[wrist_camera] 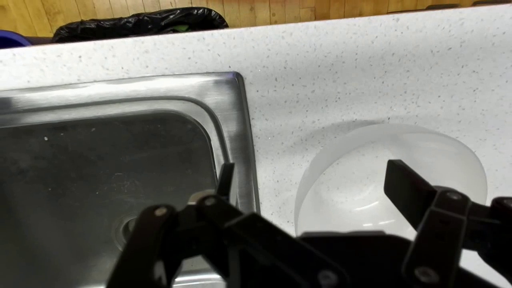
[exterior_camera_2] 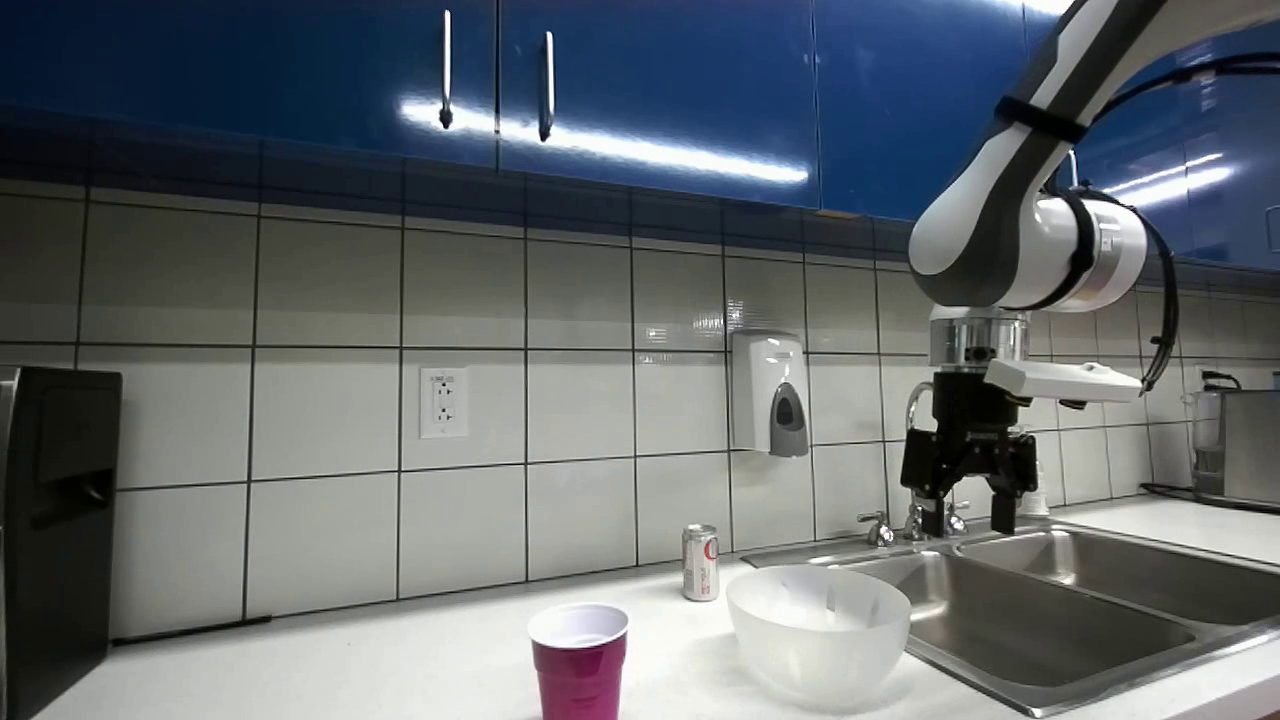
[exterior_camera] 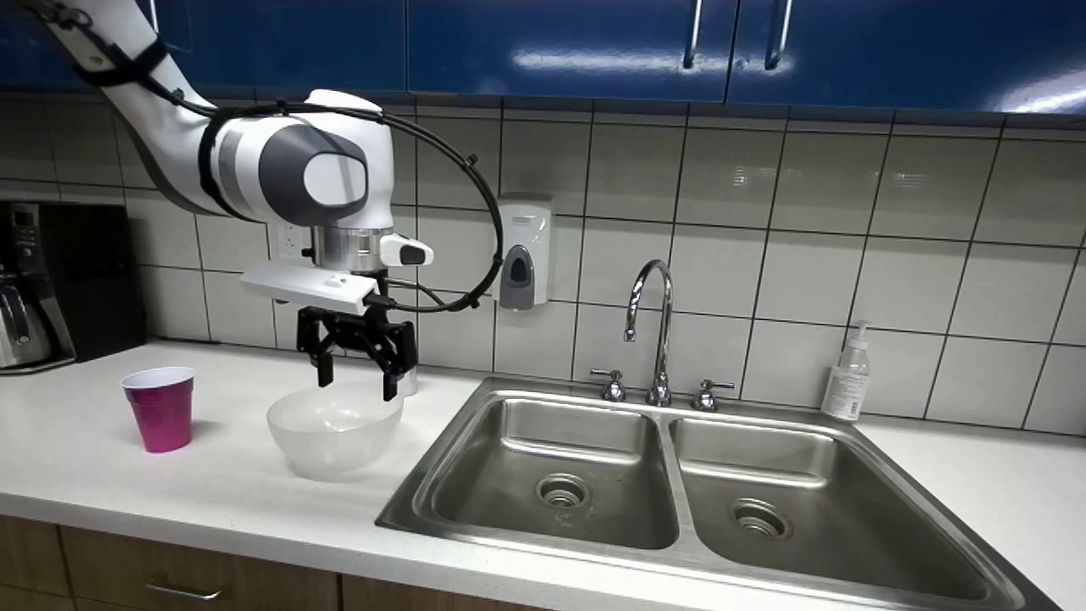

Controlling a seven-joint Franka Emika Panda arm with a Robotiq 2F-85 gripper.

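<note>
My gripper (exterior_camera: 357, 378) is open and empty, pointing down. It hangs above the side of a translucent white bowl (exterior_camera: 331, 438) that faces the sink. In the wrist view, one of the fingers (wrist_camera: 405, 192) overlaps the bowl (wrist_camera: 353, 192), while the other lies over the sink's edge. A magenta cup (exterior_camera: 163, 412) with a white inside stands upright left of the bowl in exterior view 1. Behind the bowl is a silver soda can (exterior_camera_2: 701, 562), mostly hidden by the gripper in exterior view 1. The bowl looks empty from above.
A double steel sink (exterior_camera: 672, 468) with a tall faucet (exterior_camera: 662, 336) takes up the right side. On the wall hangs a soap dispenser (exterior_camera: 525, 255); a coffee maker (exterior_camera: 76, 280) stands far left. Bare counter lies around the cup. Blue cabinets (exterior_camera: 570, 46) overhang the back.
</note>
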